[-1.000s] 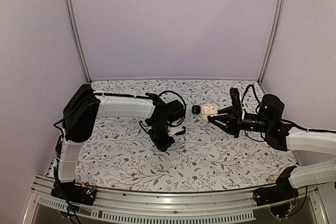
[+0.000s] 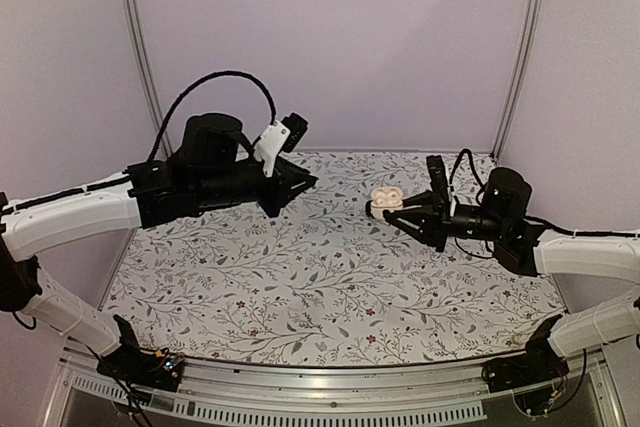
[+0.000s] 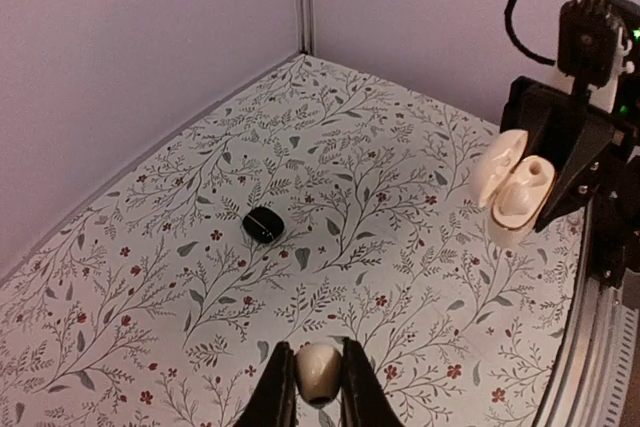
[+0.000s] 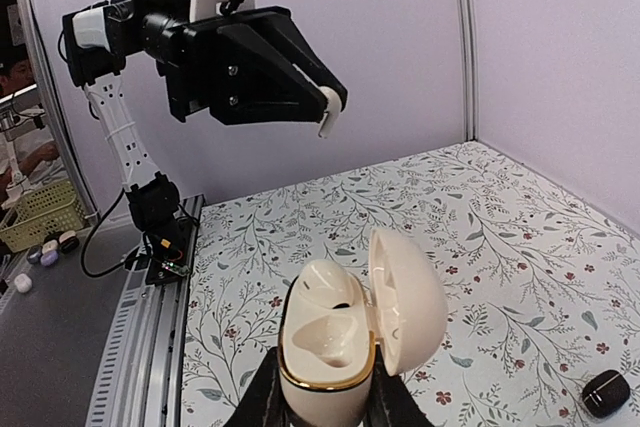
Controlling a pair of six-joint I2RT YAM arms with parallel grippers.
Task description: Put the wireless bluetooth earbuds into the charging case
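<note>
A white earbud is pinched between the fingertips of my left gripper, its stem showing in the right wrist view. That gripper [image 2: 312,181] hangs above the table, left of the case in the top view. My right gripper is shut on the body of the white charging case [image 4: 325,345]. The case's lid [image 4: 408,297] stands open, and two hollows face up inside; whether an earbud sits in either, I cannot tell. In the left wrist view, the case [image 3: 515,205] is at the right, apart from the earbud.
A small black block [image 3: 263,225] lies on the flower-patterned table [image 3: 390,227], partly hidden by the case in the top view. Much of the table is bare. Pale walls enclose the back and sides, and a metal rail [image 2: 330,409] runs along the front edge.
My left gripper has risen from low over the table and swung up and back, toward the upper left. The right gripper has shifted slightly up and left with the case.
</note>
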